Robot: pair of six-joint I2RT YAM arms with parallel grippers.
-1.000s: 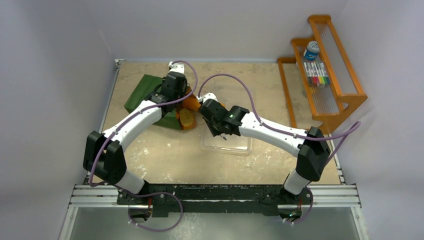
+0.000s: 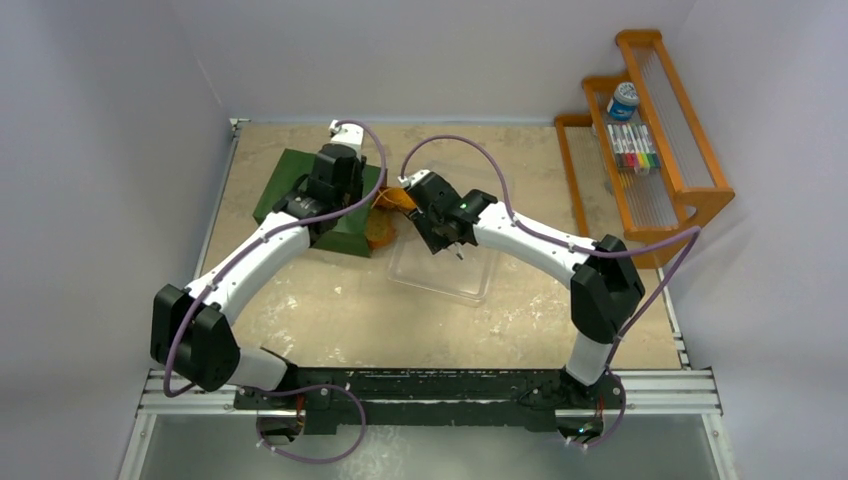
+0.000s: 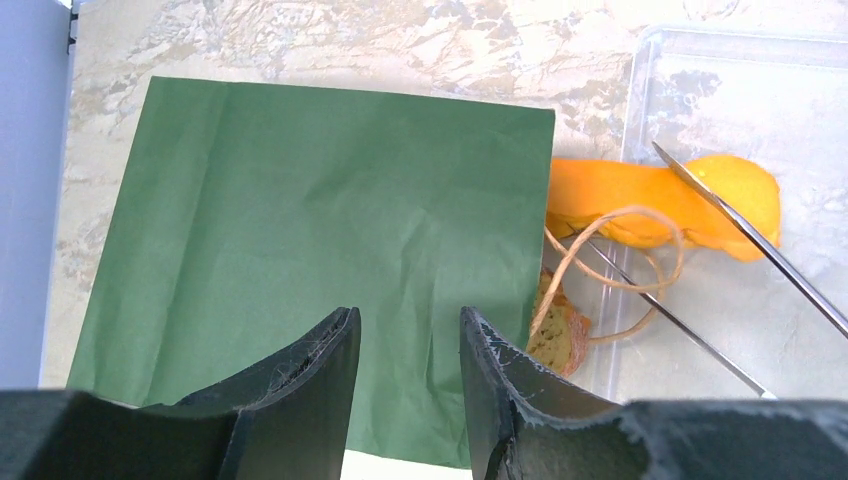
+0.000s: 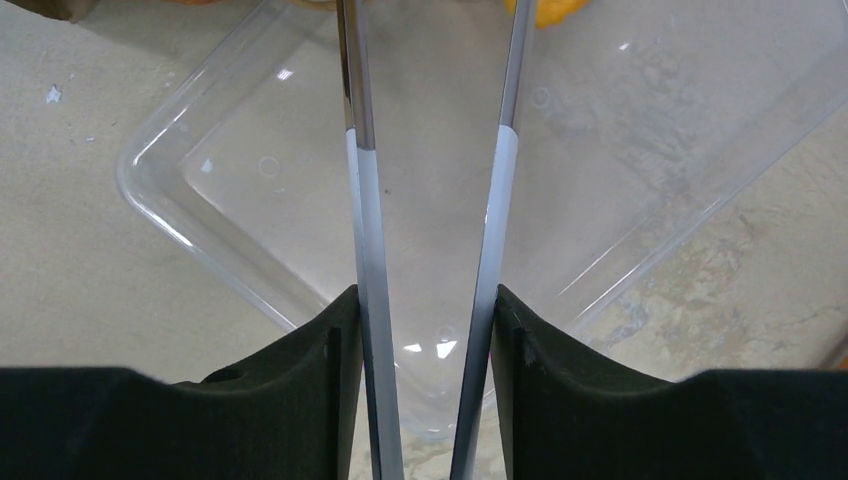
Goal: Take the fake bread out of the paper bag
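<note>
A green paper bag [image 3: 300, 250] lies on its side below my left gripper; bread pieces, an orange one [image 3: 610, 190] and a brown slice [image 3: 550, 335], show at its handle end. My left gripper's fingers stand slightly apart; whether they hold anything is hidden. My right gripper is part open, holding long metal tong arms [image 4: 490, 250] against its fingers; their tips reach to the orange bread at the top of the right wrist view, over a clear plastic tray [image 4: 230, 220].
A wooden rack [image 2: 700, 200] with markers and a jar stands at the right. The front of the table is clear. Walls bound the workspace at left, back and right.
The left arm has moved a little left and back from the bag's mouth. The right arm has shifted slightly back, and the clear tray with it.
</note>
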